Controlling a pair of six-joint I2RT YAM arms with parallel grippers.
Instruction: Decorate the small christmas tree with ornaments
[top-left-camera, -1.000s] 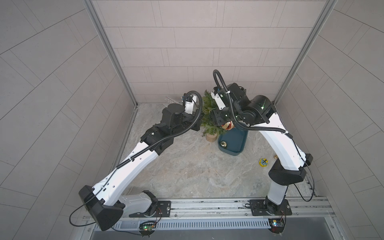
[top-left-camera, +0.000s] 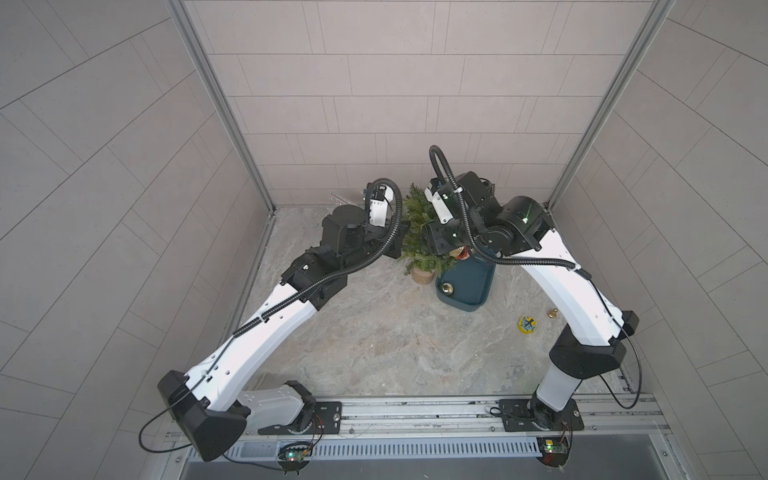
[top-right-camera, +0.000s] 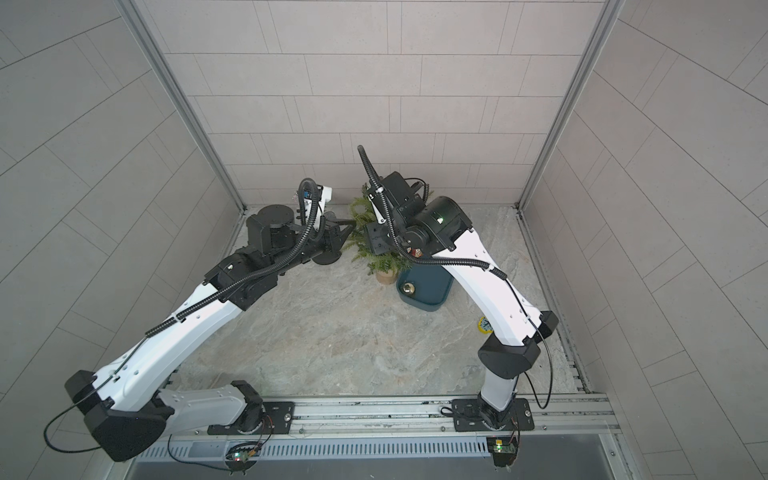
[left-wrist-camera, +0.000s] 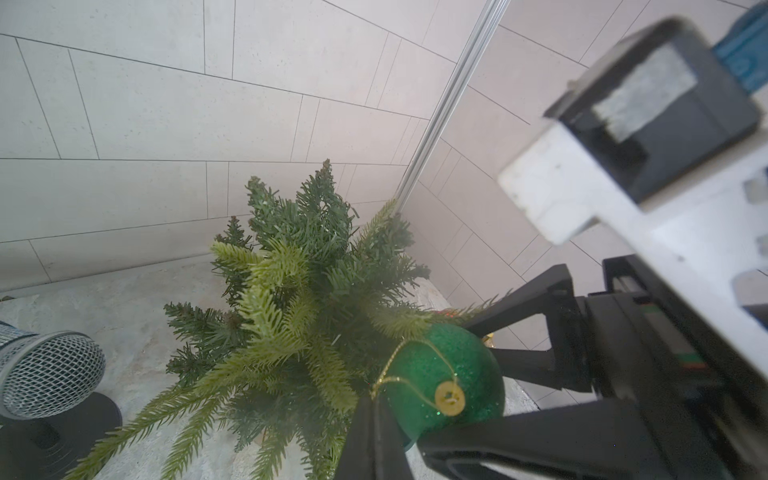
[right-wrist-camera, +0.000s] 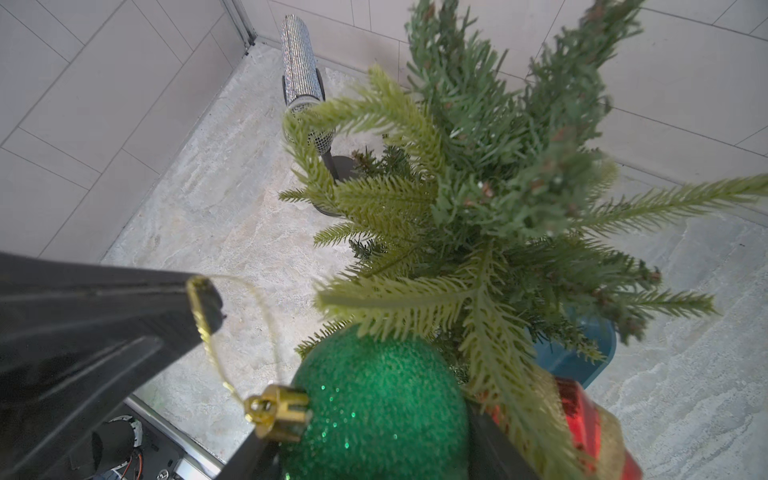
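The small Christmas tree (top-left-camera: 420, 220) stands in its pot (top-left-camera: 422, 276) between my two arms. A glittery green ball (right-wrist-camera: 376, 408) with a gold cap is in front of the branches, between the fingers of my right gripper; whether they press on it is unclear. My left gripper is shut, and the ball's thin gold loop (left-wrist-camera: 409, 342) reaches its fingertips (right-wrist-camera: 209, 308). Beside the ball, partly behind a branch, a red and gold ornament (right-wrist-camera: 588, 424) shows; what supports it is hidden.
A blue tray (top-left-camera: 480, 292) with a gold ball (top-left-camera: 447, 289) stands right of the pot. Nearer the front right lie a yellow ornament (top-left-camera: 526, 324) and a small gold one (top-left-camera: 553, 313). A microphone (left-wrist-camera: 52, 374) stands left of the tree. The front middle is clear.
My right arm has drawn slightly right and toward the front, covering more of the red and gold ornament. The left arm has shifted only a little.
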